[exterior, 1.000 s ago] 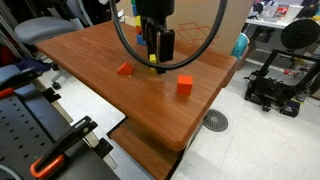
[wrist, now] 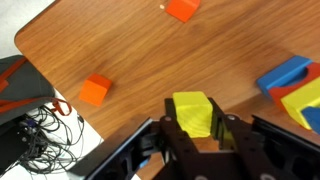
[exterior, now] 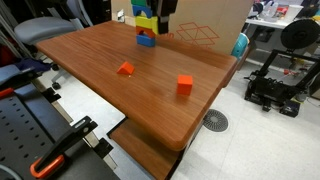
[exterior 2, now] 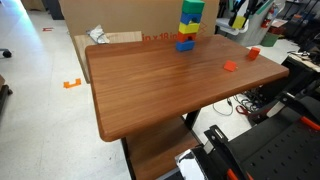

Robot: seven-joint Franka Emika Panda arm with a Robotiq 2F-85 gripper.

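In the wrist view a yellow block (wrist: 193,112) sits between the fingertips, and my gripper is shut on it. It hangs above the wooden table, clear of the surface. Exterior view 2 has the gripper (exterior 2: 239,18) high at the back, to the right of a stack (exterior 2: 188,28) of blue, red, yellow, blue and green blocks. At the top of exterior view 1 the dark gripper (exterior: 164,18) is partly cut off beside the stack (exterior: 146,31); the held block is hard to make out there.
An orange-red cube (exterior: 184,85) and a red triangular block (exterior: 125,69) lie apart on the table (exterior: 150,100). A cardboard sheet (exterior: 205,25) stands behind. The table's long side left of the stack is bare in exterior view 2.
My gripper has risen from low over the table between the triangular block and the cube, carrying the yellow block up and back towards the stack's side.
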